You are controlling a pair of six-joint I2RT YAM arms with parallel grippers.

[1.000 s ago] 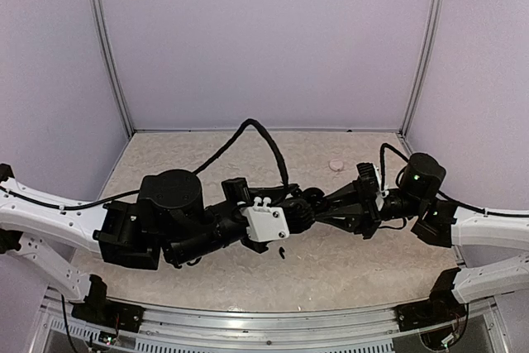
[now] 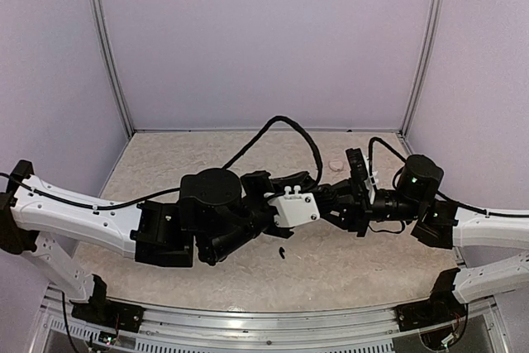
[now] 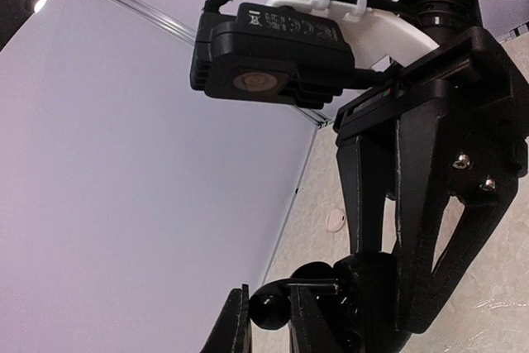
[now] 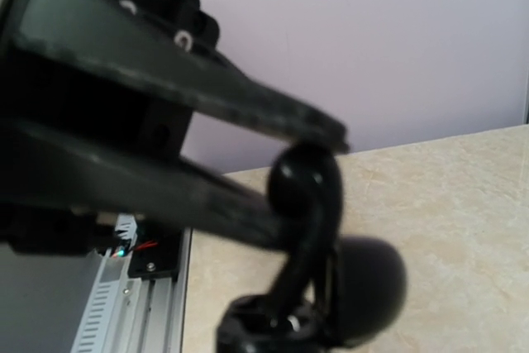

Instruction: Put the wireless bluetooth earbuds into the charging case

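My left gripper is shut on a glossy black earbud, whose ball end (image 4: 293,179) sits between the left fingertips in the right wrist view. From that ball a thin curved bridge (image 3: 316,284) runs toward a rounded black body that looks like the charging case (image 3: 364,287). My right gripper is shut on this dark body; its fingers (image 3: 422,204) straddle it in the left wrist view. Below the left fingers, the right wrist view shows a blurred dark rounded part (image 4: 372,287). Whether the earbud touches or sits in the case, I cannot tell.
A small black piece (image 2: 282,252) lies on the tabletop (image 2: 364,270) below the grippers. Farther back rests a small pink round object (image 2: 335,165). Both grippers meet above mid-table, close together; the surrounding surface is mostly bare.
My left arm has moved to the right and slightly up in the top view, bringing its gripper closer against the right one. The right gripper has shifted and turned a little.
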